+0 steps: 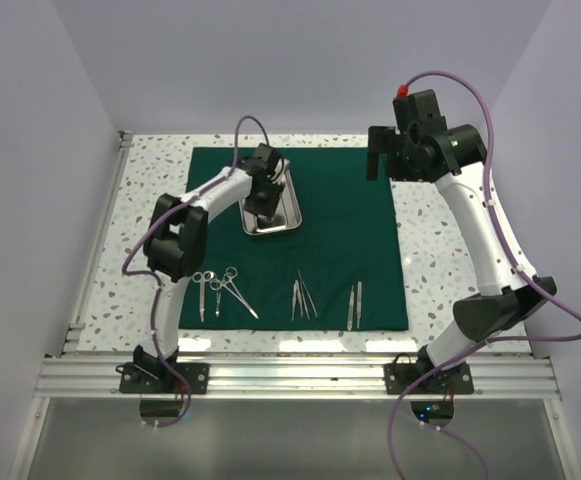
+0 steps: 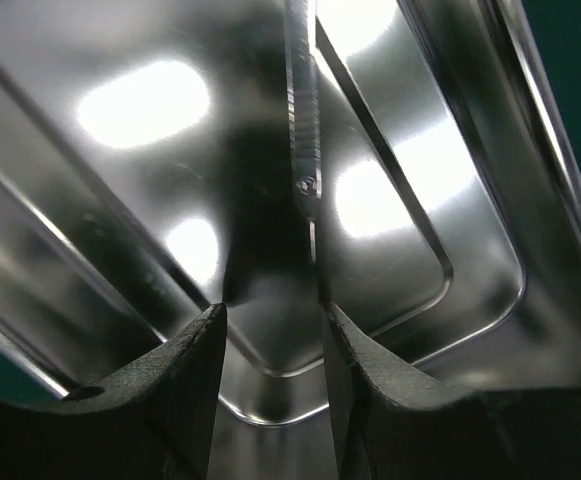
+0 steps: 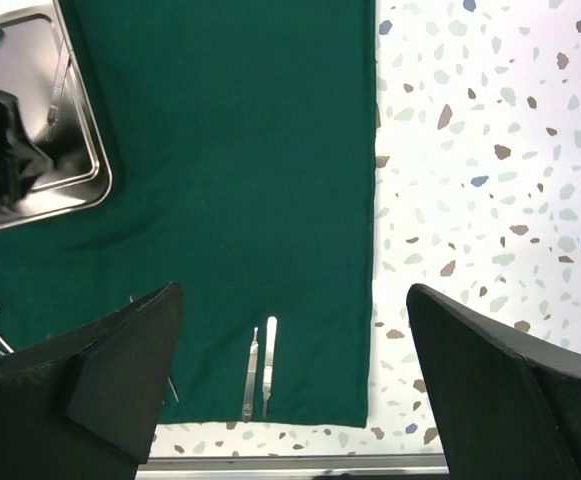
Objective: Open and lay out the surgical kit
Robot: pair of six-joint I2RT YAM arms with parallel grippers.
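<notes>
A shiny metal tray [image 1: 295, 204] lies on the green cloth [image 1: 345, 230]. Inside it, the left wrist view shows a slim metal instrument [image 2: 304, 110] resting lengthwise. My left gripper is open over the tray, its fingertips near the thin lower end of that instrument in this view; nothing is gripped. Whether the fingers touch it I cannot tell. High at the right, my right gripper stands wide open and empty. Along the cloth's front lie several scissor-like clamps [image 1: 232, 286], tweezers [image 1: 296, 298] and two slim handles [image 3: 259, 365].
Speckled tabletop [image 1: 435, 230] borders the cloth, with a metal rail [image 1: 300, 370] along the front. The cloth's middle and right stretch are bare. My left arm reaches across the cloth's left side.
</notes>
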